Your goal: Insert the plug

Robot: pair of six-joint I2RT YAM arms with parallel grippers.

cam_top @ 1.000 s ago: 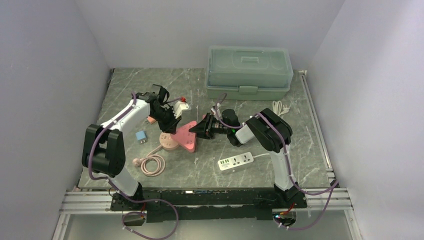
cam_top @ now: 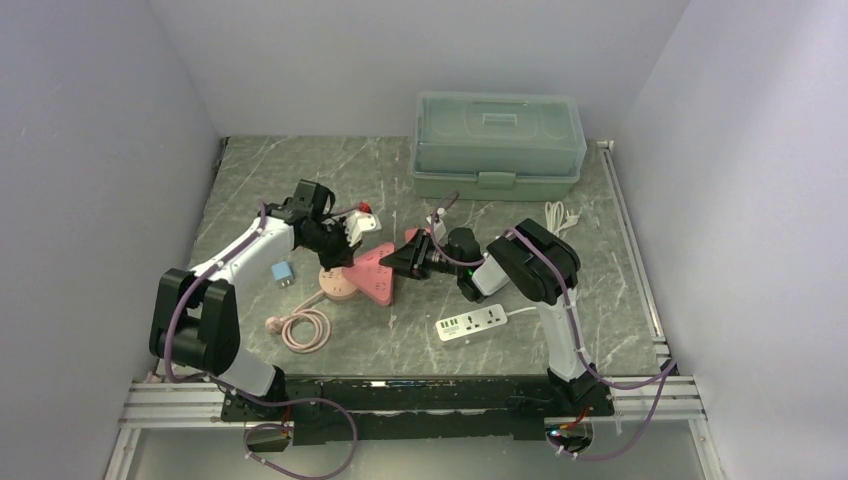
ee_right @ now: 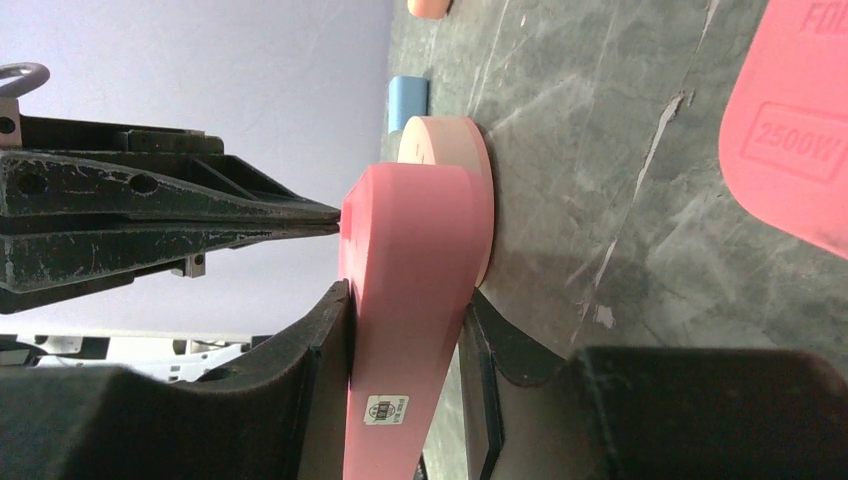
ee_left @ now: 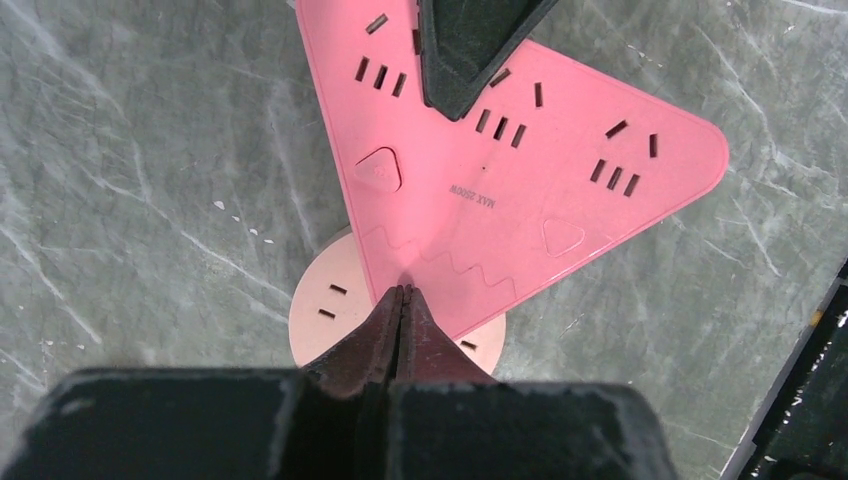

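Observation:
A pink triangular power strip has one corner lapping over a round pale socket block. My right gripper has one finger on each face of the strip, both looking in contact with it. In the left wrist view, one dark right finger lies across the strip's slotted top. My left gripper is shut with nothing between its tips, which meet the strip's face by the overlapping corner. A blue plug adapter with prongs lies left of the round block. The pale cord's plug lies at its coil.
A white power strip lies at the front right. Behind stands a green lidded box, with a coiled white cable beside it. Another pink piece lies flat on the table. The front middle is clear.
My left arm has swung slightly left, its tips staying by the strip's corner. Its fingers closed there without getting hold of the pink strip. My right gripper moved slightly right and toward the front. The strip has barely shifted.

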